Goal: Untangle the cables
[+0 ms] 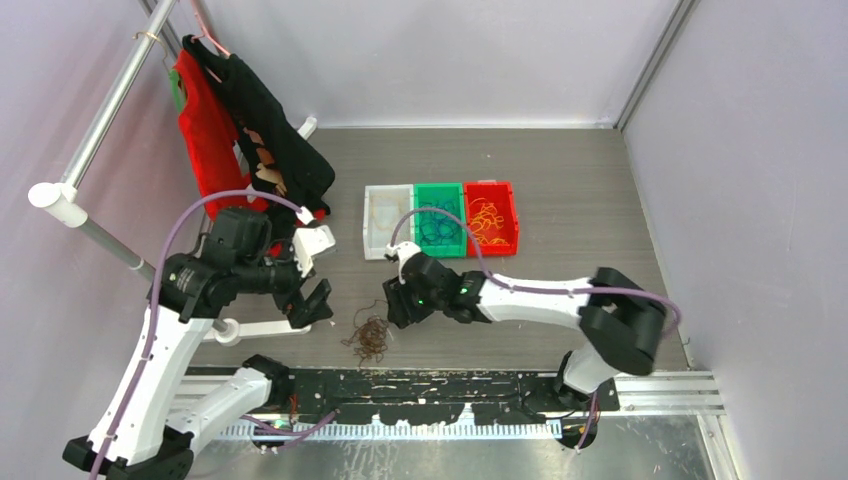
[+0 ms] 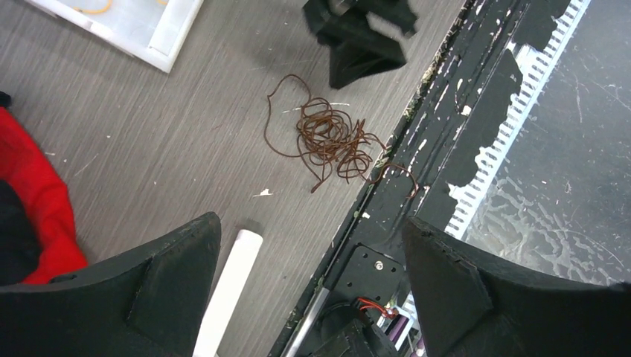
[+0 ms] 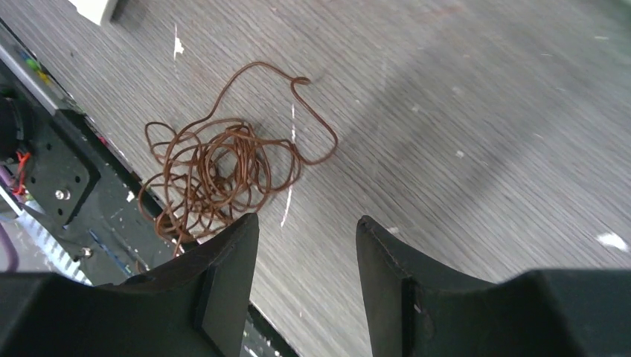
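Note:
A tangled brown cable point(image 1: 370, 336) lies in a loose heap near the front edge of the grey floor. In the left wrist view, loops of the brown cable point(image 2: 327, 137) overlap, and one end trails over the black front rail. My right gripper point(image 1: 392, 308) hovers just right of the heap; its fingers point(image 3: 231, 275) are apart with bare floor between them, and the cable point(image 3: 223, 171) lies left of them. Off to the heap's left is my left gripper point(image 1: 318, 305), open and empty, its fingers point(image 2: 178, 260) spread wide.
Behind the heap stand a white bin point(image 1: 388, 222), a green bin point(image 1: 438, 252) with dark cable and a red bin point(image 1: 508, 245) with yellow cable. Clothes point(image 1: 280, 140) hang from a rack at left, whose white foot point(image 1: 265, 332) lies beside my left gripper. Floor to the right rear is clear.

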